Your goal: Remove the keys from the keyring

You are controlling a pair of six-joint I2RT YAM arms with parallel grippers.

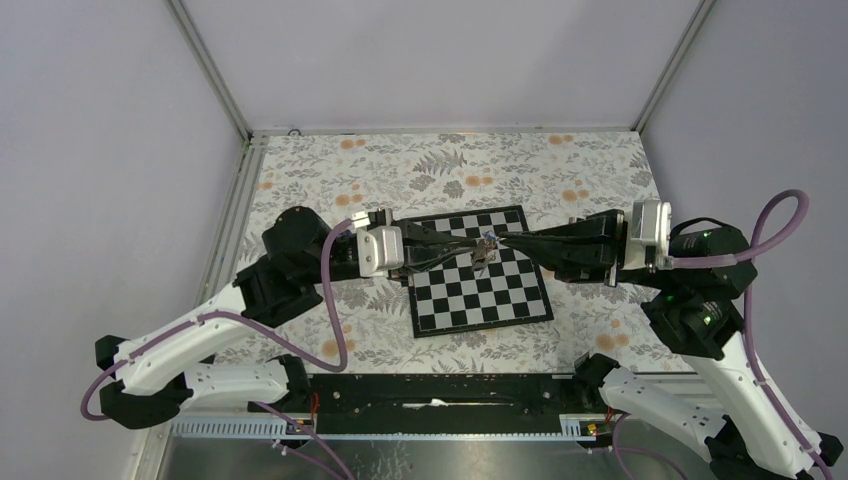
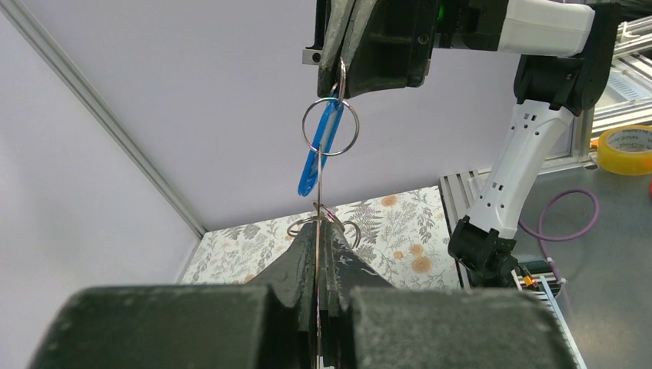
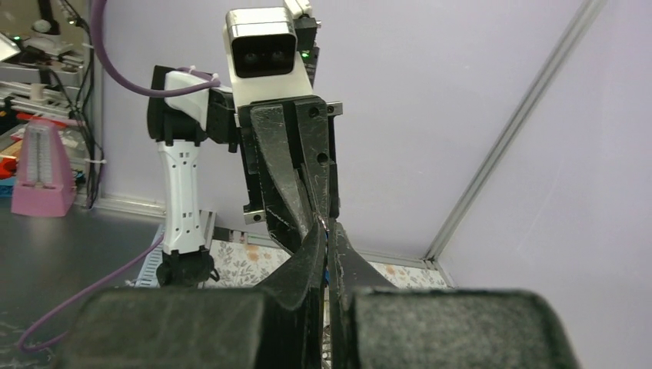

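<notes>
Near the middle of the top view, my left gripper and my right gripper meet almost tip to tip. Between them are the blue tag and several metal pieces, bunched in the top view. The left wrist view shows a small ring at the tag's top, pinched by the shut right fingers. A larger round keyring hangs by the tag. From its lower edge a thin metal key, edge-on, runs down between the shut left fingers. Other loops show behind these fingers. In the right wrist view the tag is mostly hidden.
A black-and-white checkerboard lies on the floral mat beneath both grippers. Walls close off the back and both sides. Free mat surrounds the board. A yellow tape roll lies well off to the side.
</notes>
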